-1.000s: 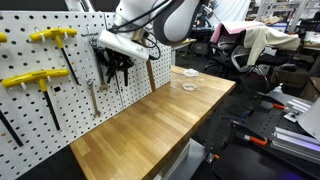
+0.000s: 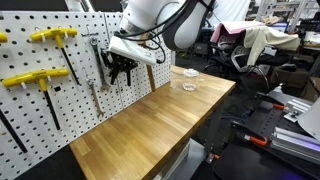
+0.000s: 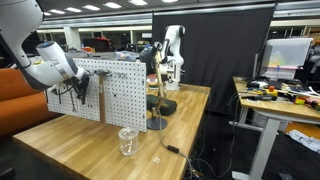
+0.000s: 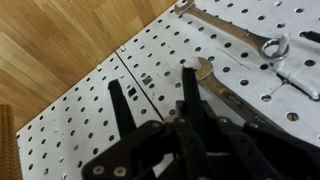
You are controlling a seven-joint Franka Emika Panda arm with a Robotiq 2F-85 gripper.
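Note:
My gripper is close to the white pegboard (image 4: 90, 110), with its two black fingers standing apart in the wrist view. Perforated board shows between the fingertips; whether anything lies deeper between the fingers I cannot tell. Just right of the right finger, a metal wrench (image 4: 232, 98) hangs against the board. A second wrench (image 4: 228, 26) is farther up in that view. From the first exterior view, the black gripper (image 2: 112, 82) is in front of the board, beside a hanging wrench (image 2: 97, 62); its fingertips are too small to judge there.
Yellow-handled tools (image 2: 35, 77) hang on the left of the board. A wooden-handled tool (image 2: 151, 77) hangs to the right. Clear cups (image 2: 190, 82) stand farther along the wooden table (image 2: 140, 137), whose near part is clear.
The arm has shifted slightly rightward in the first exterior view, with the gripper staying near the board. The hanging tools look unmoved.

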